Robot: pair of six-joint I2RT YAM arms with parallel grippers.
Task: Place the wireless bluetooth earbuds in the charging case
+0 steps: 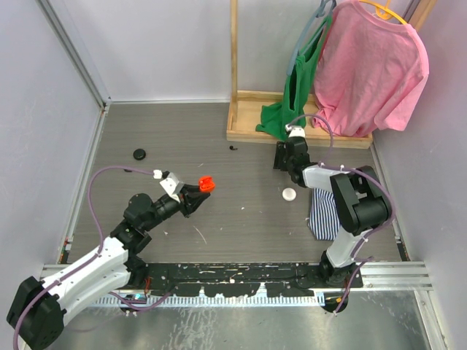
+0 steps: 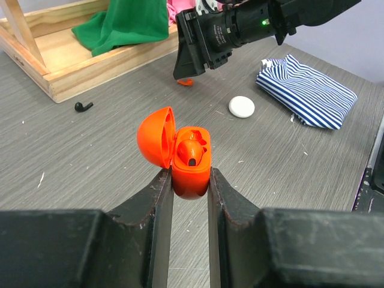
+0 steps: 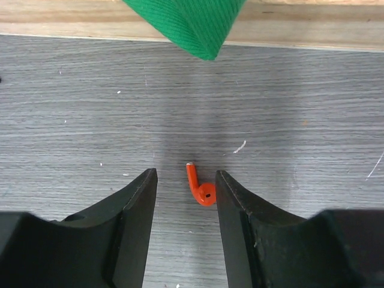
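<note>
My left gripper is shut on an open orange charging case (image 2: 191, 174), its lid tipped to the left and a piece seated in it. In the top view this case (image 1: 206, 184) is left of centre. My right gripper stands part open, pointing down above an orange earbud (image 3: 204, 192), which lies on the grey floor between and just beyond its fingertips, stem pointing toward the rack. A black earbud (image 2: 83, 107) lies near the wooden rack.
The wooden rack (image 1: 244, 135) holds hanging green and pink clothes at the back right. A white disc (image 1: 289, 194), a striped cloth (image 1: 323, 219) and a black disc (image 1: 139, 154) lie on the floor. The middle is clear.
</note>
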